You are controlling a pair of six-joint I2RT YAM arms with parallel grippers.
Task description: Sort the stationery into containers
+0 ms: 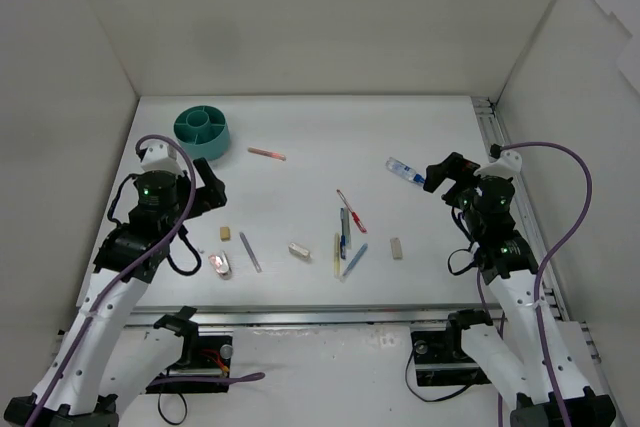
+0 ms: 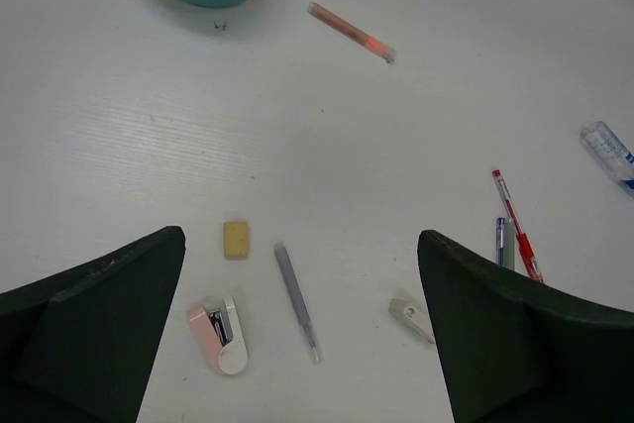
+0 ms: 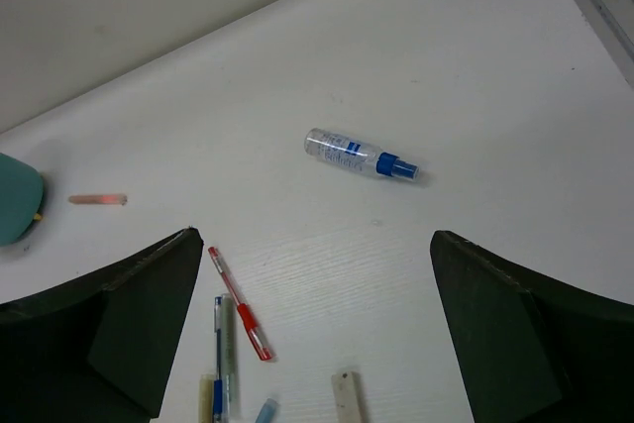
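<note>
A teal round divided container [image 1: 201, 125] stands at the back left. Loose on the table lie an orange pen [image 1: 267, 153], a red pen [image 1: 351, 210], several other pens [image 1: 337, 255], a grey pen [image 2: 295, 287], a yellow block [image 2: 236, 239], a pink-white item [image 2: 210, 334], a small pale piece [image 1: 299, 250], a beige bar [image 1: 396, 248] and a clear bottle with blue cap [image 3: 353, 154]. My left gripper [image 1: 211, 185] hangs open above the left side near the container; my right gripper [image 1: 446, 171] is open above the right side by the bottle. Neither holds anything.
Walls rise behind and on both sides of the white table [image 1: 280, 197]. A metal rail [image 1: 300, 317] runs along the front edge. The back centre and back right are largely clear.
</note>
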